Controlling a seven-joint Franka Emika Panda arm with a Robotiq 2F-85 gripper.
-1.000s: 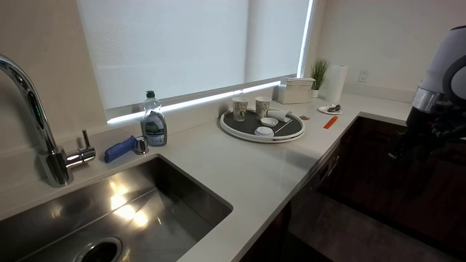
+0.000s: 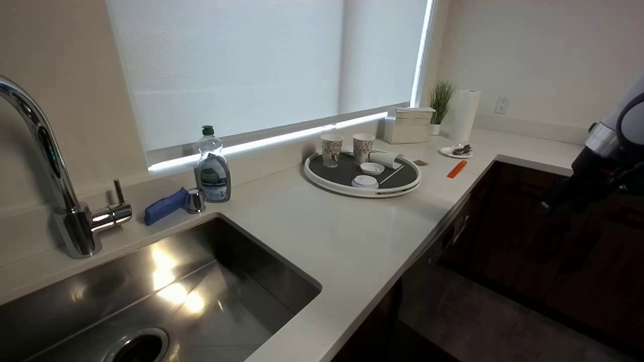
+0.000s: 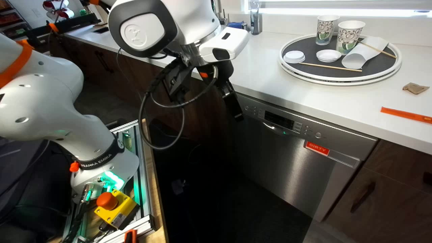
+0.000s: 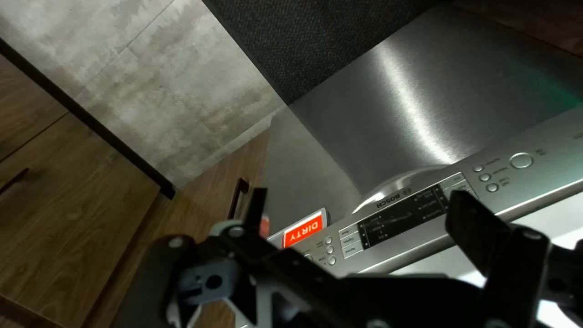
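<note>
My gripper is open in the wrist view, its two dark fingers wide apart and nothing held between them. Beyond them, across a gap, is the front of a steel dishwasher with its control panel and a red DIRTY sign. In exterior view 2 the gripper hangs in front of the counter, near the dishwasher's upper left. On the counter a round tray carries two patterned paper cups, one tipped white cup, white lids and thin wooden sticks.
An orange strip and a brown packet lie right of the tray. A soap bottle and blue sponge stand by the sink. Counter between sink and tray is bare. A cable loop dangles below the wrist.
In exterior view 1 the arm's wrist has shifted to the right and tilted, with its gripper pointing more toward the left. The things on the counter have not moved.
</note>
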